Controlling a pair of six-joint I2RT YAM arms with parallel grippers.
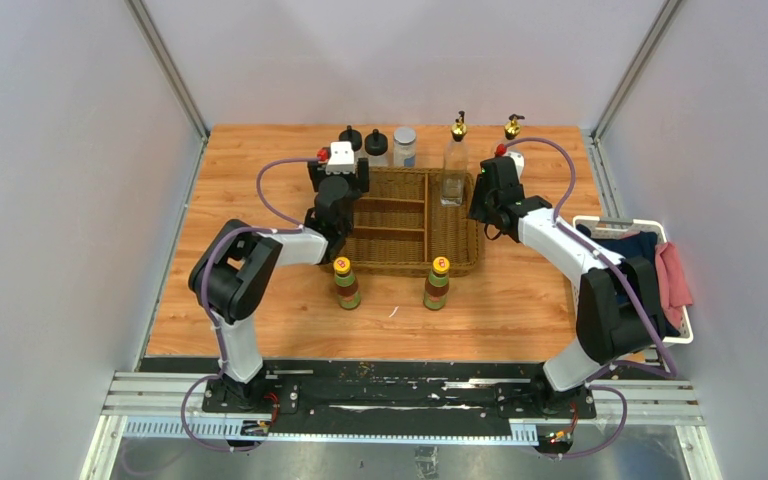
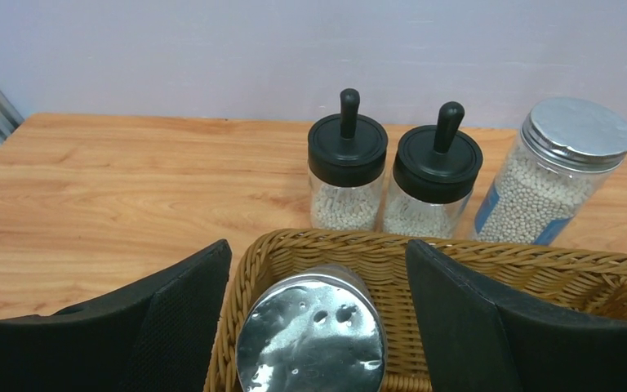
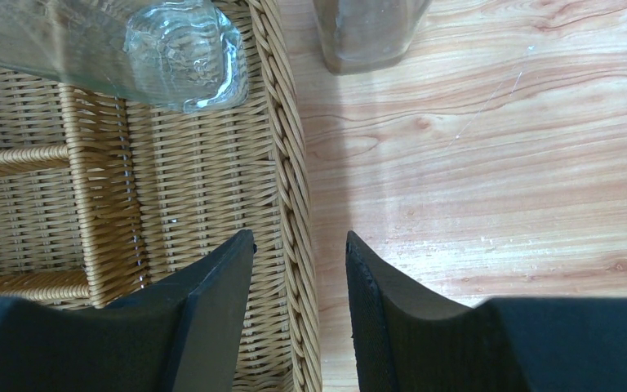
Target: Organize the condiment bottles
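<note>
A wicker basket (image 1: 400, 265) with compartments holds a tall glass bottle (image 1: 452, 175) at back right and a silver-lidded jar (image 2: 310, 335) at back left. My left gripper is open over that jar, fingers either side of its lid. Behind the basket stand two black-lidded shakers (image 2: 347, 163) (image 2: 433, 167) and another silver-lidded jar (image 2: 555, 171). My right gripper is open over the basket’s right rim. A second gold-topped bottle (image 1: 512, 127) stands outside at back right. Two yellow-capped bottles (image 1: 346, 290) (image 1: 436, 290) stand in front.
A white laundry basket (image 1: 682, 320) with cloths sits at the table’s right edge. The table (image 1: 190, 310) is clear at far left and along the front, apart from the two bottles.
</note>
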